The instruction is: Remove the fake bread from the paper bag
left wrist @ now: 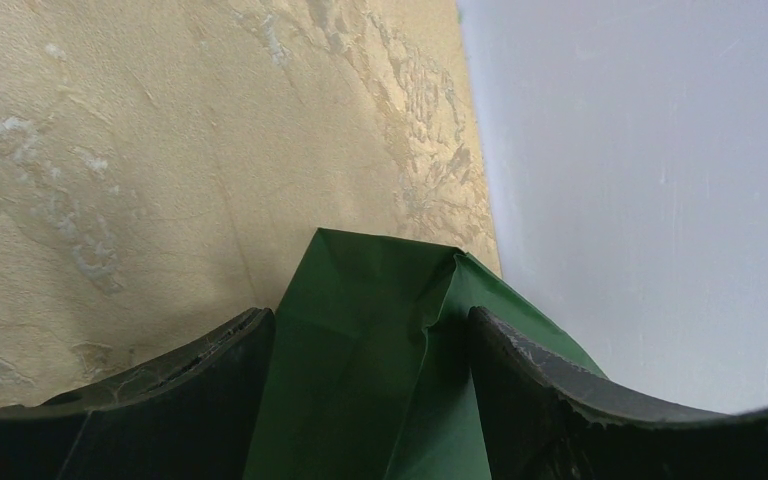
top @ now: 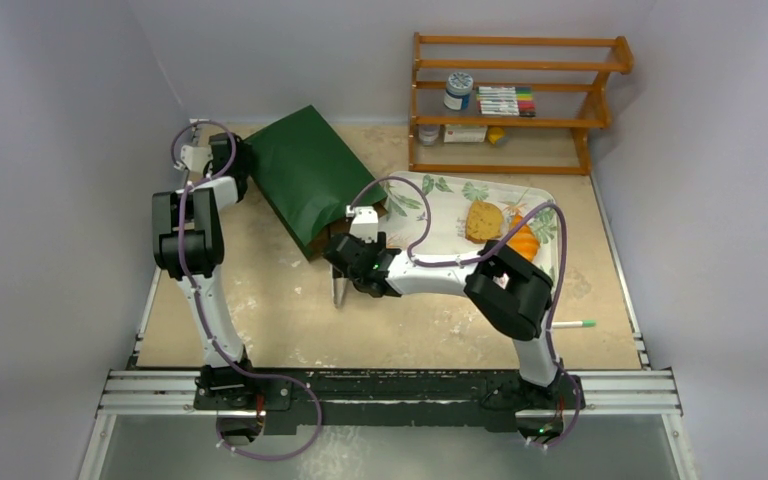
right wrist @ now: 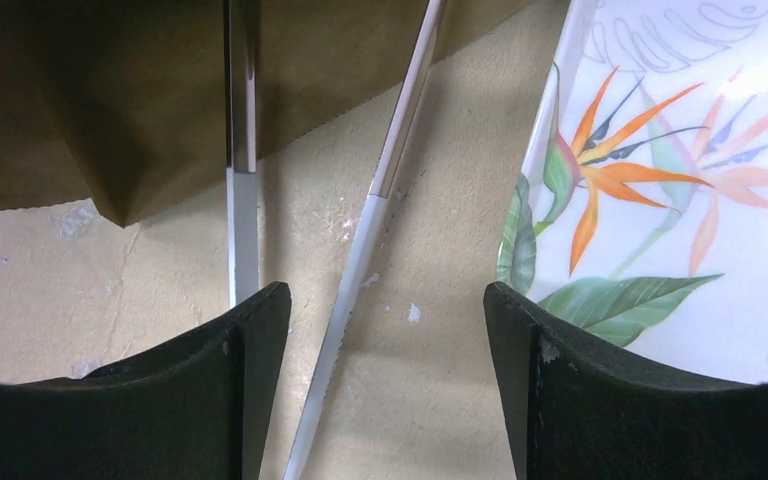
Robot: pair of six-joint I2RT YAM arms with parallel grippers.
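Observation:
The green paper bag (top: 305, 170) lies tilted at the back left, its brown opening (right wrist: 130, 120) toward my right gripper. My left gripper is at the bag's top left corner, fingers apart either side of the green paper; I cannot tell if it grips. My right gripper is part open over the table just outside the opening, above metal tongs, with nothing visibly held. Bread inside the bag is not visible. On the white tray (top: 430, 210) lie a flat golden piece (top: 483, 220) and an orange bread (top: 522, 240).
A wooden rack (top: 505, 160) with jars and markers stands at the back right. A green-capped marker (top: 572, 323) lies at the front right. The front middle of the table is clear, and walls bound the table at left, back and right.

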